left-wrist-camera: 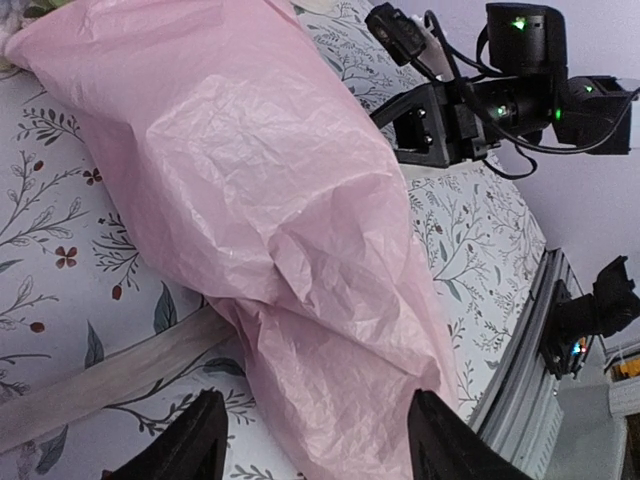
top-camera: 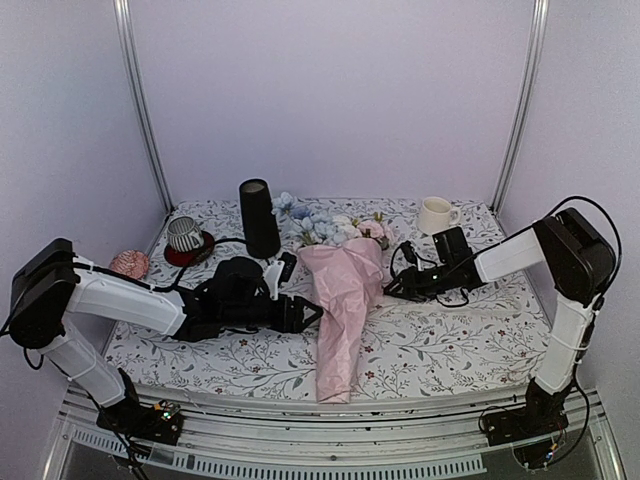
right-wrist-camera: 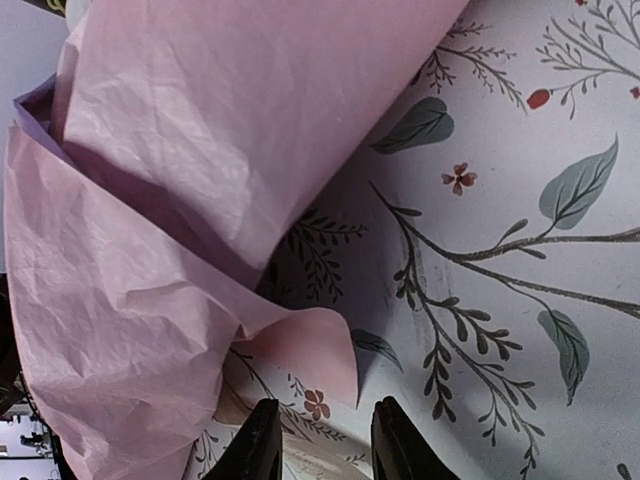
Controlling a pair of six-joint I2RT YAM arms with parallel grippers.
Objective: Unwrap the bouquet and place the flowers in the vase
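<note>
A bouquet in pink wrapping (top-camera: 340, 310) lies on the table with its blossoms (top-camera: 325, 228) toward the back and its narrow end at the front. The tall black vase (top-camera: 259, 220) stands upright behind it, to the left. Beside the lower wrap on its left is my left gripper (top-camera: 318, 314). In the left wrist view its fingers (left-wrist-camera: 205, 440) are well apart with pink paper between them; whether they grip it cannot be made out. On the bouquet's right, low over the table, my right gripper (top-camera: 388, 294) is part open, its gap (right-wrist-camera: 325, 425) showing tablecloth and a pale strip.
A white mug (top-camera: 437, 215) stands at the back right. At the left are a striped cup (top-camera: 185, 234) on a dark red saucer (top-camera: 190, 251) and a red patterned object (top-camera: 129, 263). The front right of the table is clear.
</note>
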